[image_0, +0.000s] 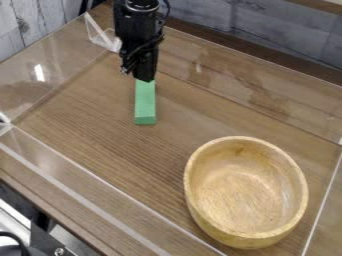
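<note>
My black gripper (142, 70) is at the top of the camera view, just above the upper end of a green bar (146, 103). It looks shut, and nothing shows between its fingers. The green bar lies lengthwise on the wooden table (94, 150). A large empty yellow bowl (245, 190) stands at the lower right.
A clear plastic piece (102, 36) is at the back left, behind the arm. The right half of the table behind the bowl is clear, as is the left front.
</note>
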